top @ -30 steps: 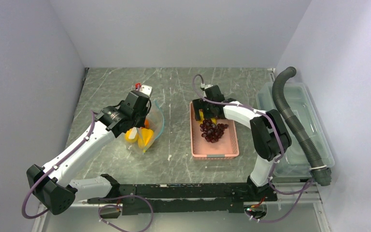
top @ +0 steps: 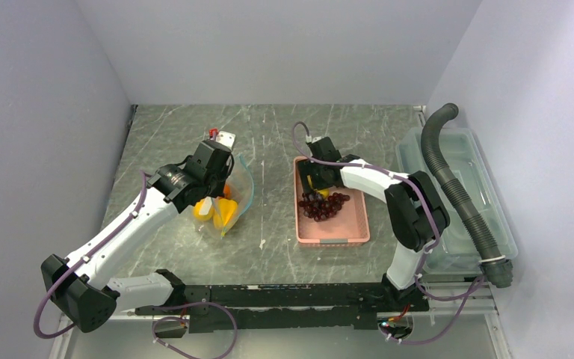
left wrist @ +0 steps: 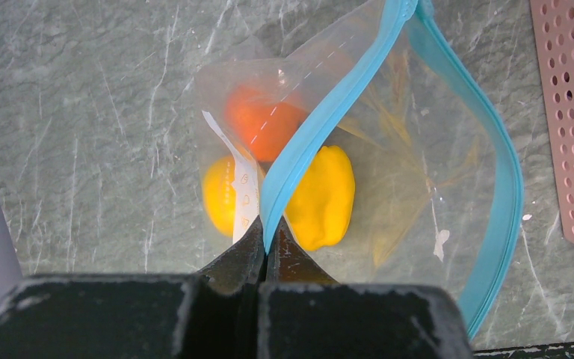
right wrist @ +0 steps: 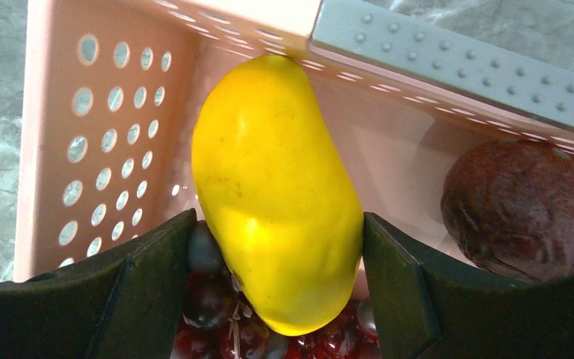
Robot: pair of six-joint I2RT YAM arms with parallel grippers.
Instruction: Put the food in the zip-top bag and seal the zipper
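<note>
The clear zip top bag (left wrist: 433, 149) with a blue zipper rim lies on its side, its mouth spread open toward the right. Inside it show an orange fruit (left wrist: 258, 120), a yellow round fruit (left wrist: 220, 196) and a yellow pepper (left wrist: 323, 198). My left gripper is shut on one side of the blue rim. In the right wrist view a yellow mango (right wrist: 269, 157) rests in the pink basket (right wrist: 37, 97). My right gripper is holding it, one finger on each side; the right fingertip touches its skin.
Dark red grapes (top: 325, 206) lie against the mango, under and between my right fingers. A dark reddish round fruit (right wrist: 519, 206) sits in the basket's corner. Bare grey tabletop separates bag and basket. A clear bin (top: 460, 247) stands far right under a grey hose (top: 463, 206).
Over the last second my right gripper has shifted slightly left in the basket, and the grapes have slid left with it. The left arm and the bag have stayed still.
</note>
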